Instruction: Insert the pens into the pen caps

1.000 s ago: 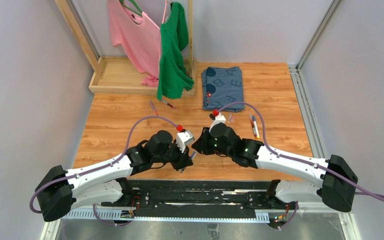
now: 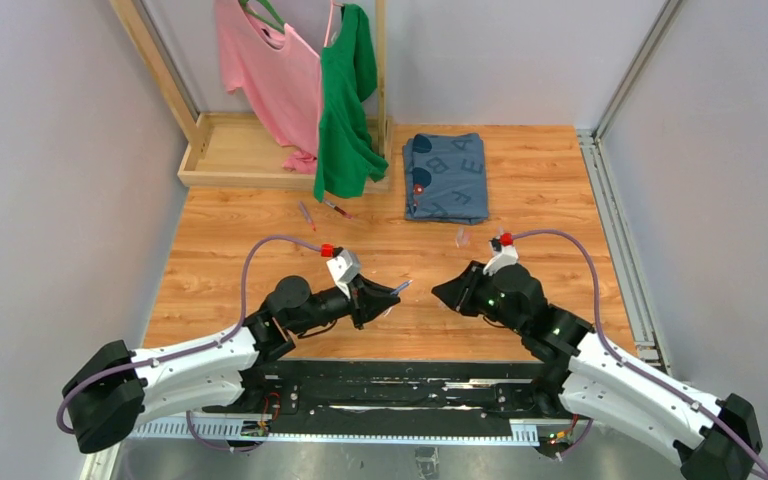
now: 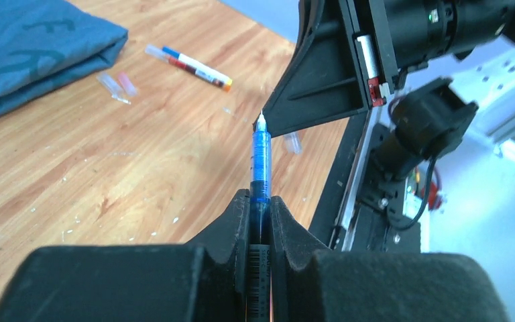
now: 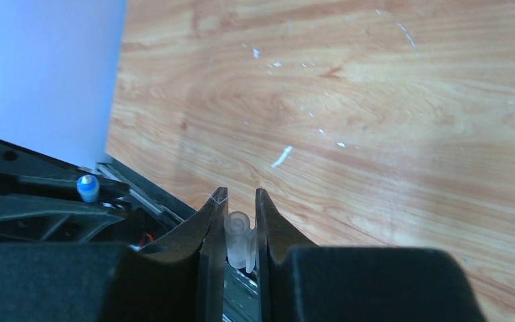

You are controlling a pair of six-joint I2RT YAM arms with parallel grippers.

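A blue pen (image 3: 261, 157) is clamped in my left gripper, its pale tip bare and pointing away from the fingers. My right gripper is shut on a clear pen cap (image 4: 237, 245), seen end-on between the fingers. From above, the left gripper (image 2: 396, 298) and right gripper (image 2: 434, 290) face each other across a small gap, the pen (image 2: 402, 287) sticking out into it. Pen and cap are apart. In the right wrist view the blue pen end (image 4: 88, 188) shows at the left, off the cap's line.
Two pens (image 3: 201, 70) lie on the wood, with clear caps (image 3: 110, 84) near a folded blue cloth (image 2: 447, 180). Farther left are a red pen (image 2: 337, 208) and another slim piece (image 2: 307, 215). A wooden rack (image 2: 240, 180) with hanging clothes stands behind. The central table is mostly clear.
The grippers were closer together a second ago. My right gripper has since moved right and my left gripper up and slightly right, opening a gap.
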